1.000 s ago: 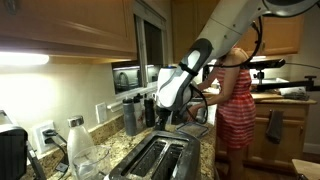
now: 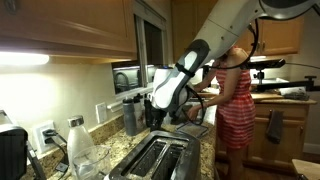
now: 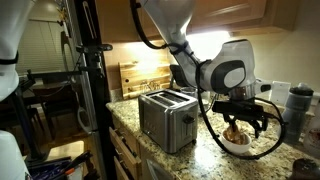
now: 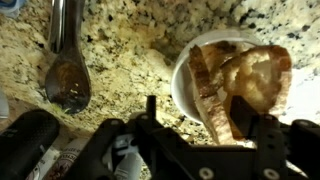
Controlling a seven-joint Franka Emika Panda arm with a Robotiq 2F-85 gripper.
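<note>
A white bowl point(image 4: 181, 84) holds several pieces of browned bread point(image 4: 252, 76) in the wrist view. Over it is my gripper, its fingers well apart. One finger point(image 4: 150, 112) is outside the bowl's rim and the other is over the bread, with a strip of bread in the gap between them. No contact with the left finger shows. In exterior view 2 the gripper points down at the bowl point(image 3: 237, 147) and the bread point(image 3: 234, 132). Whether a fingertip touches bread cannot be made out.
A spoon point(image 4: 68, 80) lies left of the bowl on the speckled counter point(image 4: 120, 60). The silver toaster point(image 3: 168, 122) stands beside the arm, and dark canisters point(image 3: 297, 108) are behind. The silver toaster point(image 2: 160, 158) occupies the counter's front in exterior view 1.
The arm has shifted slightly in exterior view 1 over the last second. The toaster and counter items there look unchanged.
</note>
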